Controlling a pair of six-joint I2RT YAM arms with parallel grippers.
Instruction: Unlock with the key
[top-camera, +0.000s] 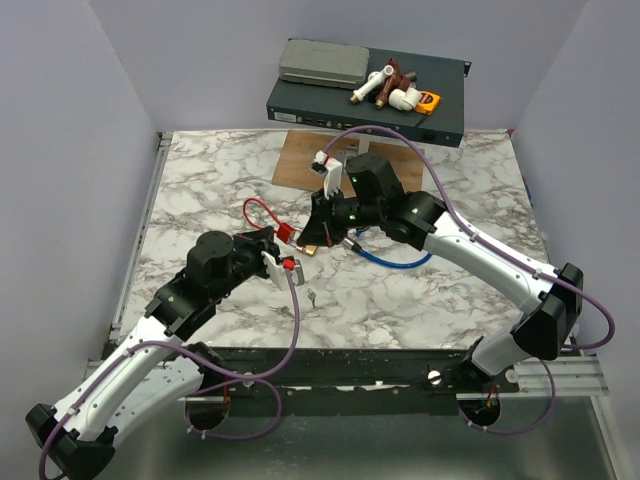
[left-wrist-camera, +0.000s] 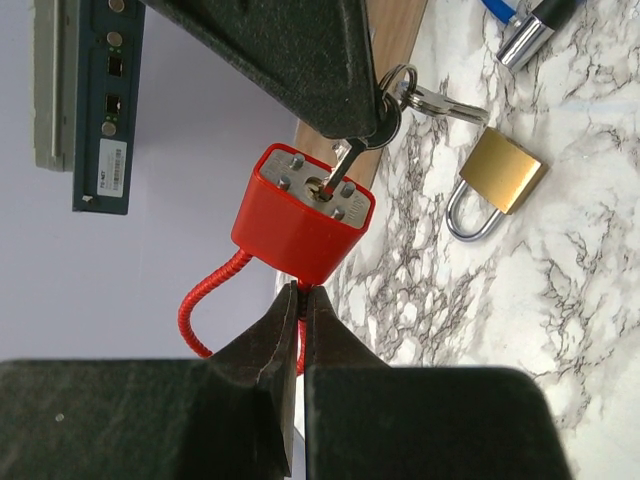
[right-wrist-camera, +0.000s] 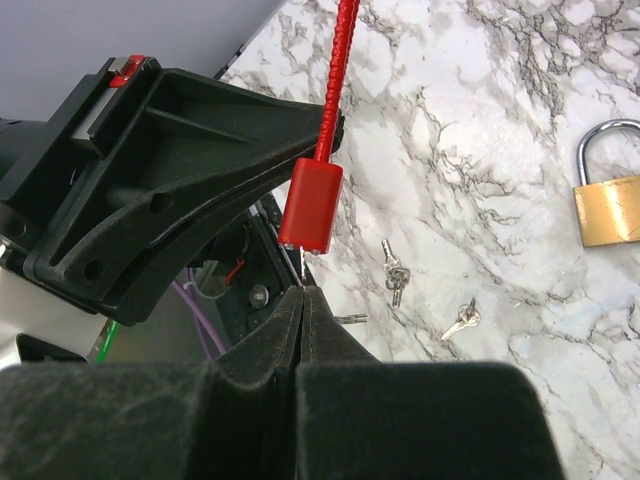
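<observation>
A red lock with a red cable shackle hangs above the table. My left gripper is shut, with the thin red cable between its fingertips just behind the lock body. A silver key on a ring stands with its blade in the lock's keyhole; how far it has turned cannot be told. In the right wrist view, my right gripper is shut on the key's head below the lock. From above, both grippers meet around the lock, partly hiding it.
On the marble table lie a brass padlock, loose keys and another key. A blue cable lock rests to the right. Behind are a wooden board and a dark box bearing items.
</observation>
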